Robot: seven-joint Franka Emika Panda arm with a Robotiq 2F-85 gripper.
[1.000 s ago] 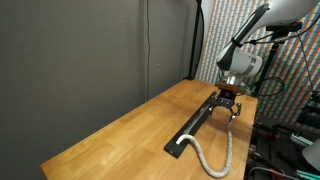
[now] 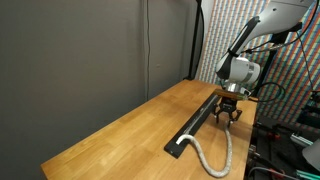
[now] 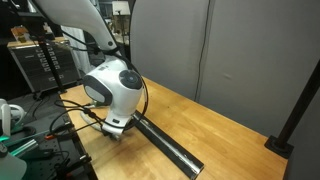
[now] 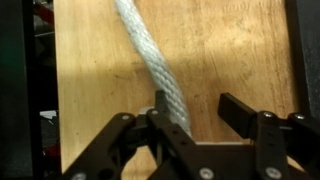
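Note:
A white braided rope [image 2: 203, 156] lies in a U-shaped bend on the wooden table in exterior view 1. My gripper [image 2: 229, 115] is low over the rope's right-hand end. In the wrist view, the rope [image 4: 150, 55] runs down from the top to my left finger [image 4: 158, 126], which covers part of it. A clear gap of wood separates the rope from the right finger [image 4: 238, 114]. The gripper is part open; whether it touches the rope cannot be told. In exterior view 2, the arm hides most of the rope.
A long black strip [image 2: 193, 127] lies on the table beside the rope; the same strip [image 3: 170, 146] crosses the tabletop in exterior view 2. Bare wood [image 2: 110, 137] stretches away on the left. A dark cable [image 2: 270, 170] curves near the robot's base.
My gripper has come down closer to the table and the rope's end. The rope's bend and the black strip look unmoved.

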